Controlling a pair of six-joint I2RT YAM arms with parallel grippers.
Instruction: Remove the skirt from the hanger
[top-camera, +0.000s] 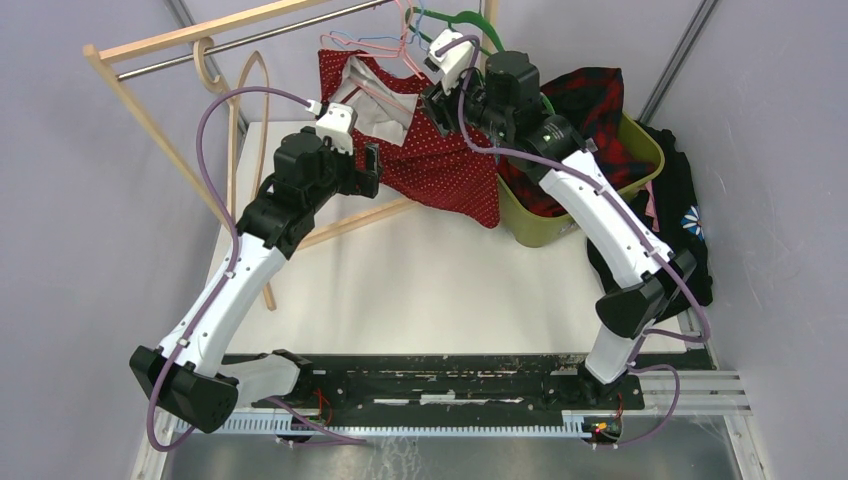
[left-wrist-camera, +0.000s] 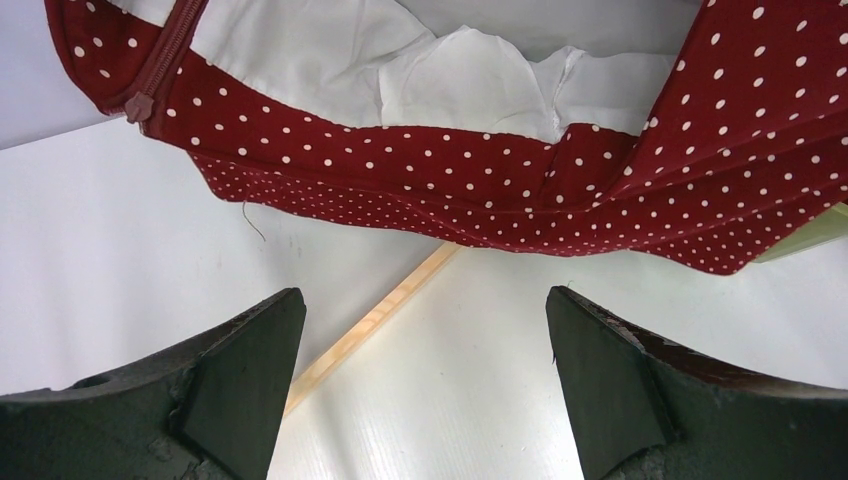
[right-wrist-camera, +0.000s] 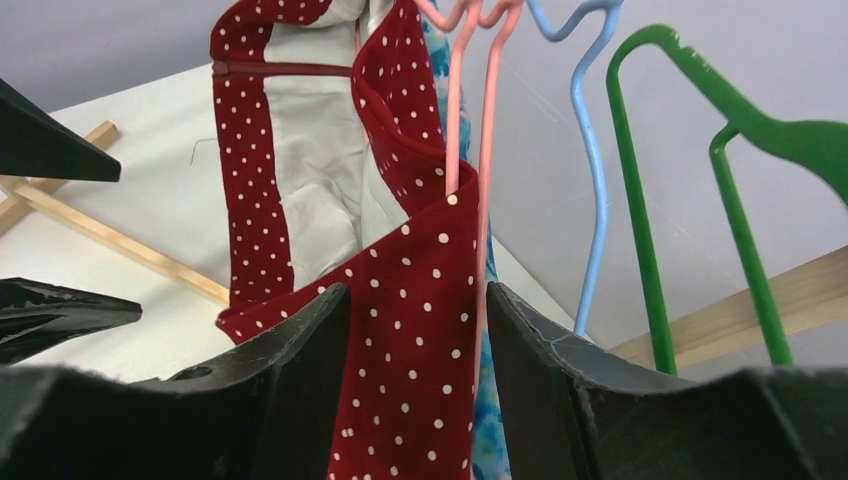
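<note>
The dark red skirt with white dots (top-camera: 450, 175) hangs from a pink hanger (top-camera: 398, 49), its pale lining turned towards the top view. In the right wrist view the pink hanger (right-wrist-camera: 484, 150) meets a raised corner of the skirt (right-wrist-camera: 420, 290). That corner lies in line with the gap of my right gripper, whose fingers are open; whether a finger touches the cloth I cannot tell. My left gripper is open below the skirt (left-wrist-camera: 400, 175), with no cloth between its fingers.
Blue (right-wrist-camera: 598, 170) and green hangers (right-wrist-camera: 740, 130) hang close beside the pink one. A green basket (top-camera: 540, 228) with a red-black plaid cloth stands to the right, dark clothes (top-camera: 690, 220) beyond it. The table's front half (top-camera: 450, 300) is clear in the middle, with dark clothes at its right.
</note>
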